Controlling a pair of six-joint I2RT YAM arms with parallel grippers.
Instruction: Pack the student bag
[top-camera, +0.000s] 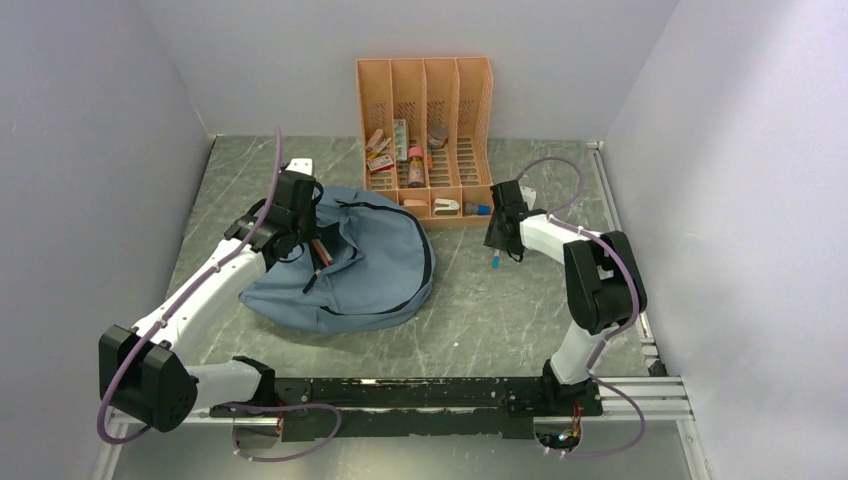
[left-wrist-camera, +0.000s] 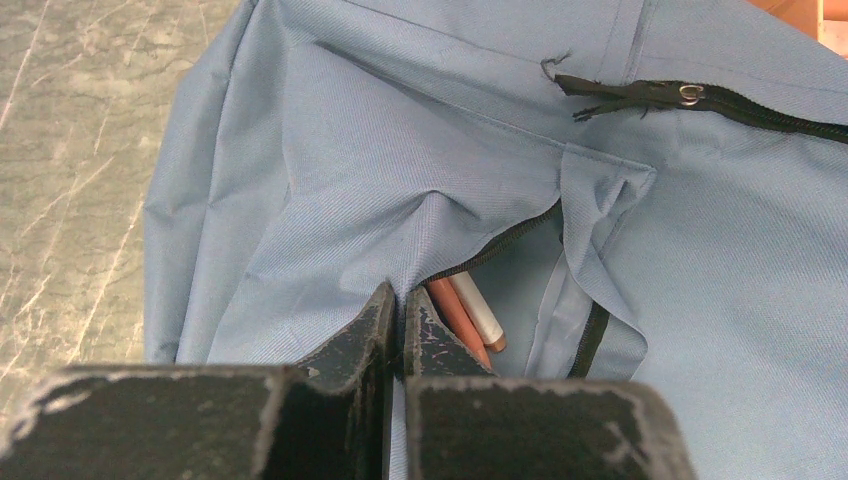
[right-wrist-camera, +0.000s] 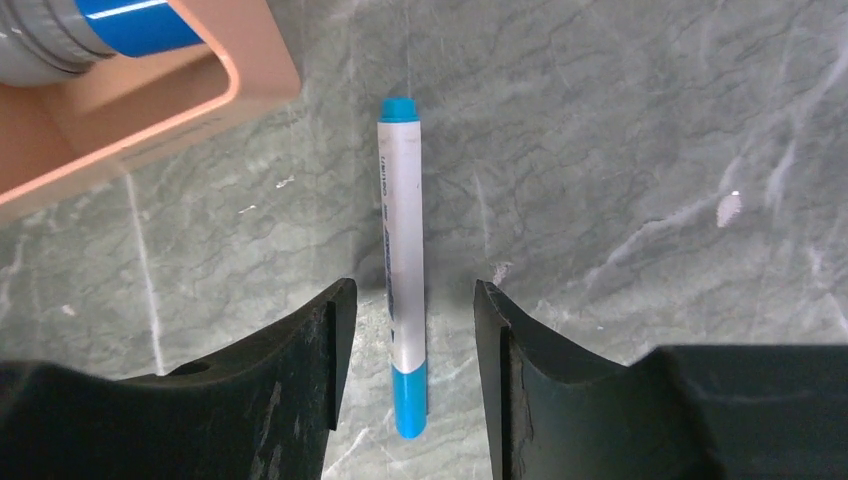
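Note:
The blue-grey bag (top-camera: 385, 265) lies on the left half of the table, its pocket held apart on one side. My left gripper is shut on the edge of the bag's fabric. Inside the pocket show the ends of an orange-brown pen (left-wrist-camera: 457, 315) and a white one (left-wrist-camera: 478, 312). On the bare table at right lies a white marker (right-wrist-camera: 403, 245) with blue ends. Above it my right gripper stands open, the marker showing between its fingers but touching neither.
An orange organizer (top-camera: 375, 95) stands at the back, holding a bottle (top-camera: 416, 168), boxes and other small items. Its front corner (right-wrist-camera: 265, 75) is close to the marker's left. Table space in front of the right gripper is clear.

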